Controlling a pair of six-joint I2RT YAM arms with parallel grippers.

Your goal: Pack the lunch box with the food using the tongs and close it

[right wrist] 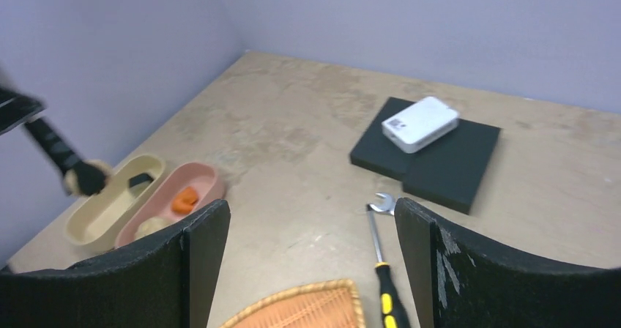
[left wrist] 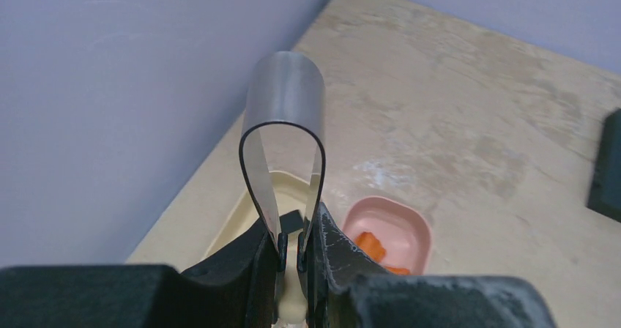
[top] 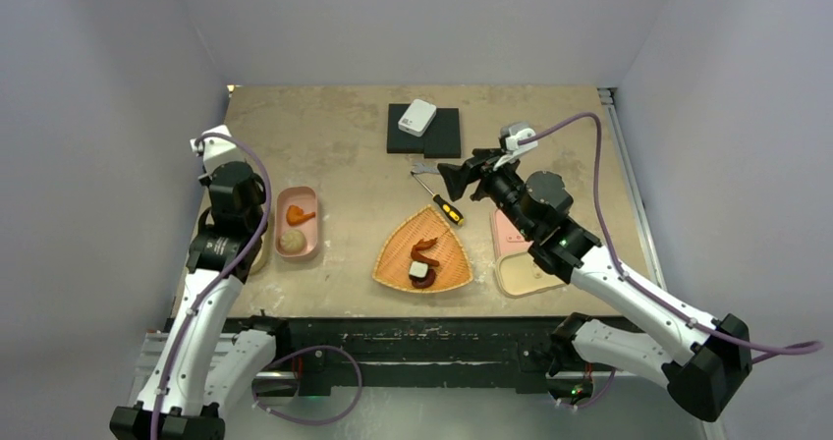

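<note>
My left gripper is shut on metal tongs (left wrist: 285,86) with black ends. A pale piece (left wrist: 293,304) shows between the tong tips, over or near the cream box (left wrist: 238,214); whether it touches the box is unclear. That box holds a black piece (right wrist: 140,181). Beside it, the pink box (top: 298,192) contains an orange drumstick (top: 301,215) and a round beige bun (top: 293,242). My right gripper (top: 460,185) stands open and empty above the table, behind the wicker basket (top: 393,248). In the basket are reddish-brown pieces (top: 422,253), a white-topped piece (top: 418,270) and a dark ring (top: 424,281).
A screwdriver (top: 448,209) and a wrench (right wrist: 384,203) lie behind the basket. Black panels (top: 442,136) with a white box (top: 417,117) on them sit farther back. Pink and cream lids (top: 535,275) rest on the right. The table between pink box and basket is clear.
</note>
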